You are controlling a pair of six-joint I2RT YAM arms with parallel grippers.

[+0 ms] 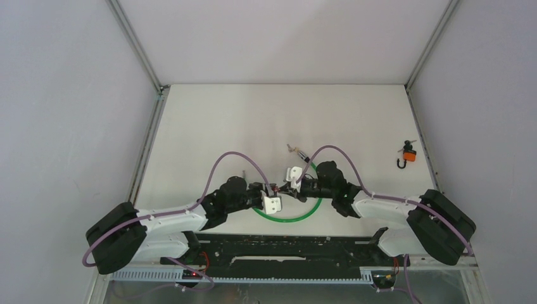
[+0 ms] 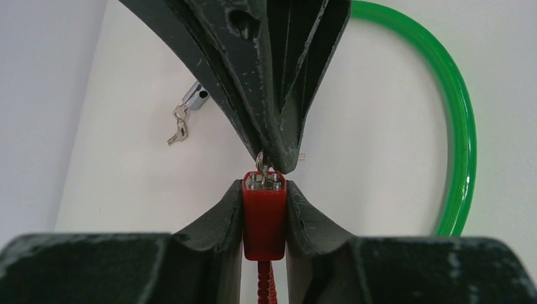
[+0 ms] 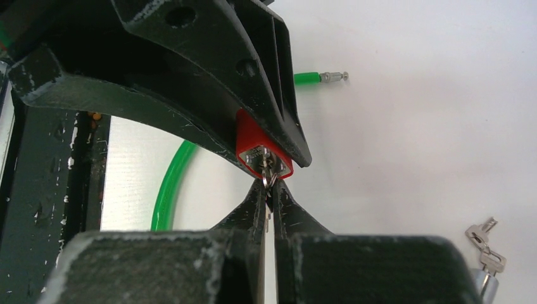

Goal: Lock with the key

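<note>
A red padlock (image 2: 264, 218) is clamped between the fingers of my left gripper (image 1: 273, 188), its metal keyhole end turned towards the right gripper. The right wrist view shows a silver key (image 3: 267, 168) standing at that end face. My right gripper is shut, its fingertips pinching the key's thin head right at the padlock. A second small piece of metal hangs below, partly hidden by the fingers. How deep the key sits in the lock cannot be made out. Both grippers meet above the table in the top view.
A green cable lock (image 2: 467, 145) curves on the table under the grippers, with its keys (image 3: 491, 259) at one end. An orange padlock (image 1: 410, 156) lies far to the right. The back of the white table (image 1: 253, 114) is clear.
</note>
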